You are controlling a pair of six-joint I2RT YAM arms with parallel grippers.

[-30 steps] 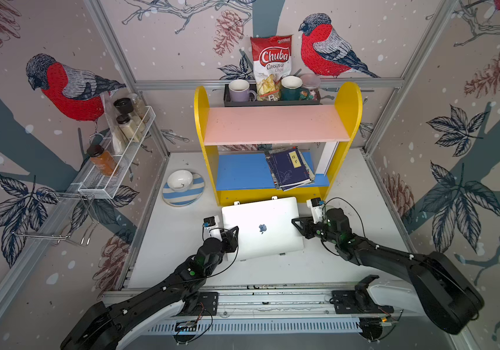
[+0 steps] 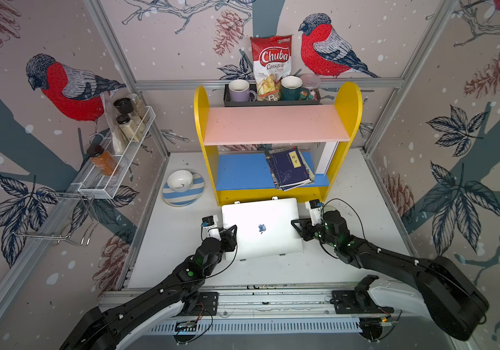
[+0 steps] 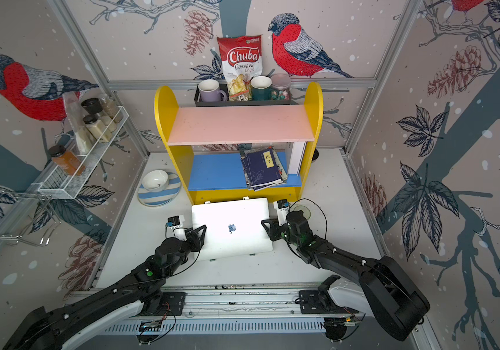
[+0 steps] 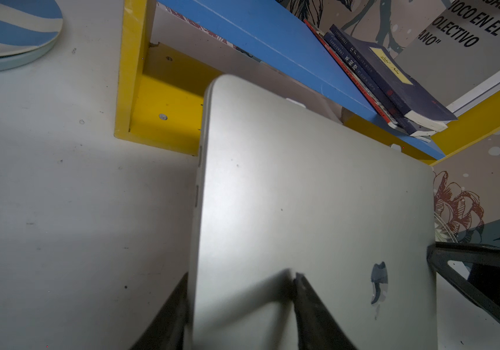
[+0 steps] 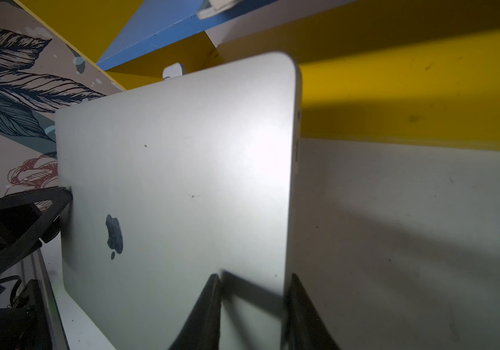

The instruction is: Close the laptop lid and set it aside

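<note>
The silver laptop is closed, logo facing out, in front of the yellow shelf unit, with a small stand piece showing at its top edge. My left gripper is at its left edge, fingertips straddling that side; how firmly they close on it is unclear. My right gripper is shut on the laptop's right edge. Both top views show the two grippers at opposite sides.
The shelf unit stands behind, books on its blue shelf. A striped plate with a bowl lies back left. White table is free at the left, front and right.
Very little differs: the laptop and both grippers have shifted at most a few pixels, and the right arm's rear section has moved slightly.
</note>
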